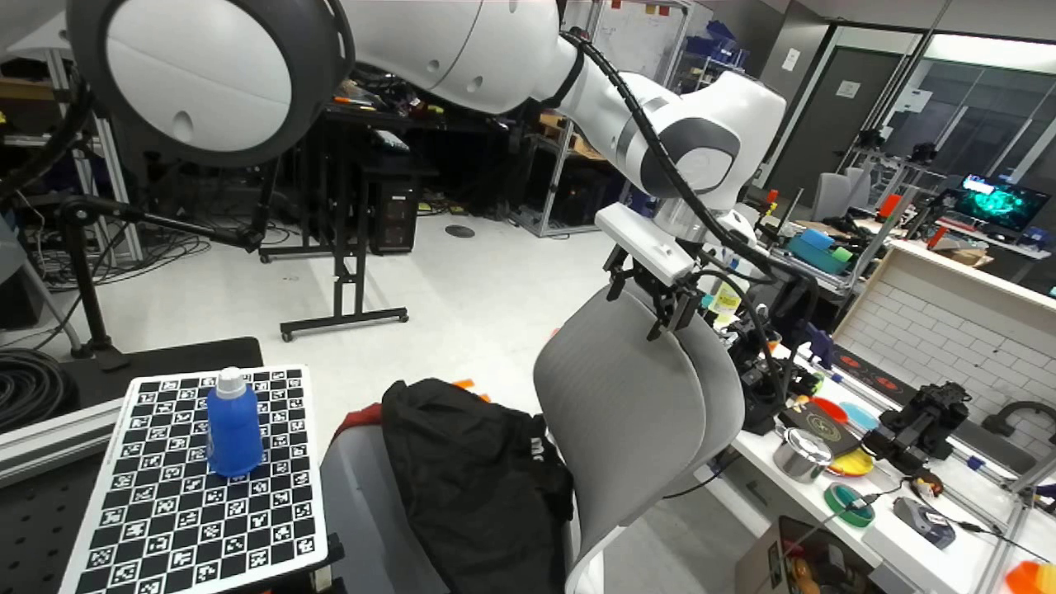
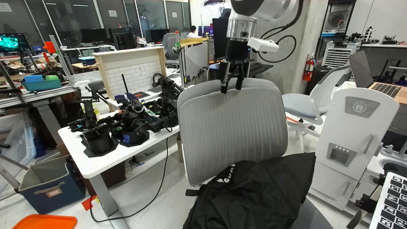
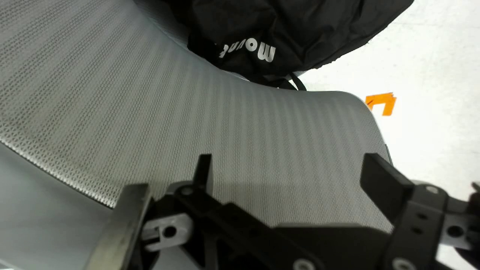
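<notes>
My gripper is open above the top of a grey mesh chair back [image 3: 252, 130], its fingers spread wide with nothing held between them. In exterior view 2 the gripper [image 2: 231, 89] points down at the upper edge of the chair back [image 2: 232, 129]; whether it touches the mesh I cannot tell. A black cloth item with white lettering [image 1: 475, 485] lies on the chair seat, below and away from the gripper. On a checkered board [image 1: 109, 525] at the left of exterior view 1 stands a blue bottle with a white cap [image 1: 234, 436], upright and far from my gripper.
A white table [image 2: 91, 160] holding black robot arms stands beside the chair. The toy fridge [image 2: 343, 149] is on the chair's other side. A cable [image 1: 643, 119] runs along my arm. Open floor [image 1: 465, 297] lies behind the seat.
</notes>
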